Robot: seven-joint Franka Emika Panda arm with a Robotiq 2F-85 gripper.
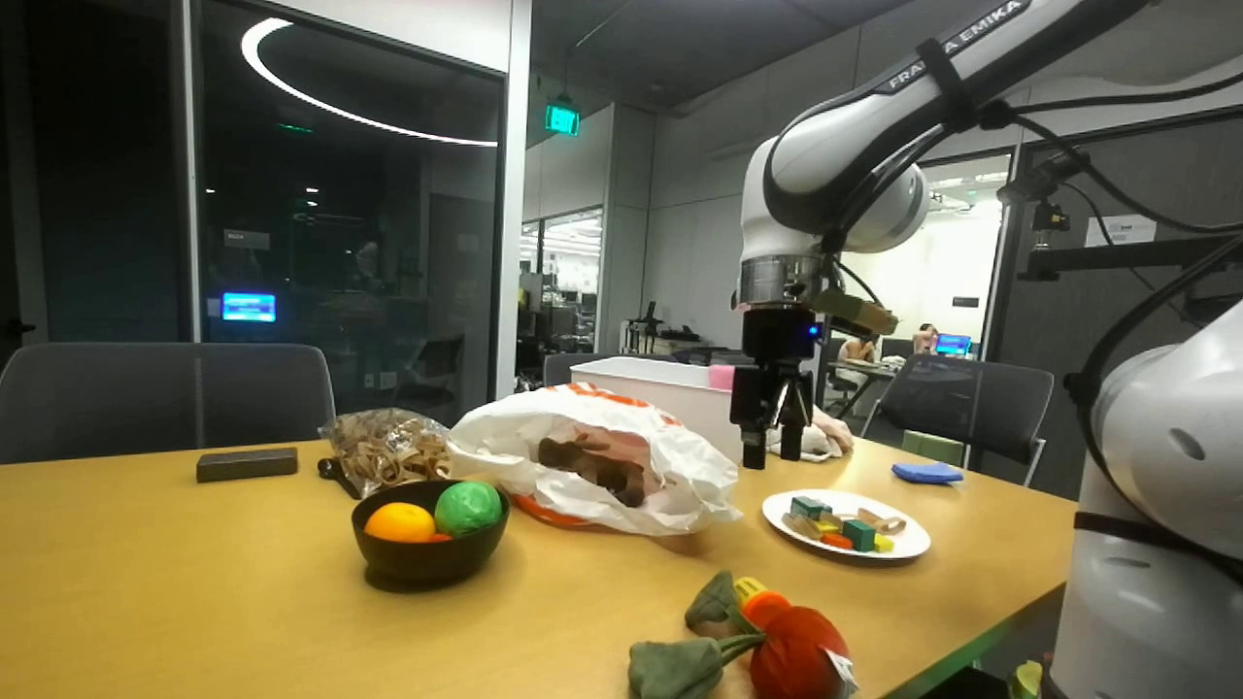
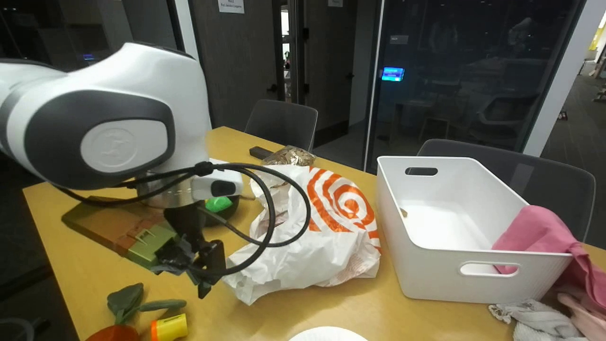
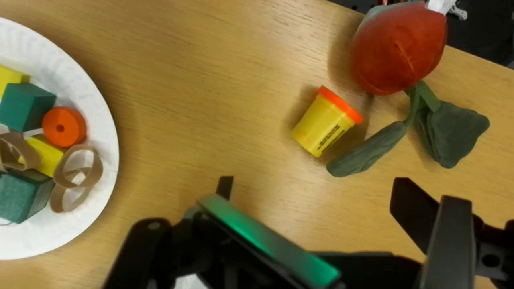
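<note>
My gripper (image 1: pixel 772 449) hangs above the table, fingers apart and nothing between them. In the wrist view its dark fingers (image 3: pixel 448 236) frame bare wood at the bottom. Ahead of them lies a yellow tub with an orange lid (image 3: pixel 323 123), tipped on its side. Touching distance from it is hard to judge, but a red plush vegetable with green leaves (image 3: pixel 397 50) rests close by. A white paper plate (image 3: pixel 103 159) holds teal blocks (image 3: pixel 26 106), yellow blocks (image 3: pixel 48 156), an orange disc (image 3: pixel 64 126) and tan rings (image 3: pixel 77 173).
A white plastic bag (image 1: pixel 594 454) lies open mid-table beside a black bowl (image 1: pixel 431 559) with an orange and a green ball. Behind stands a white bin (image 2: pixel 454 273) with pink cloth (image 2: pixel 537 230). A blue item (image 1: pixel 927 473) lies beyond the plate.
</note>
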